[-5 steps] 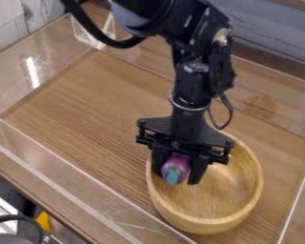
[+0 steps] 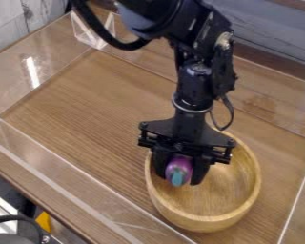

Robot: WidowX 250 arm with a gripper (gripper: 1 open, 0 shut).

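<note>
My black gripper [image 2: 181, 160] reaches down into a yellow wooden bowl [image 2: 219, 210] at the lower right of the camera view. It is shut on a small purple object [image 2: 179, 170] with a teal end, held low inside the left part of the bowl. The fingers are plainly visible below the arm's housing, on either side of the purple object.
The wooden tray floor [image 2: 79, 105] is clear to the left and behind the bowl. Clear walls edge it, and a grey wall stands at the back. Cables and a small yellow item lie outside at the lower left.
The gripper and purple object have shifted very slightly to the right. The bowl stays in place.
</note>
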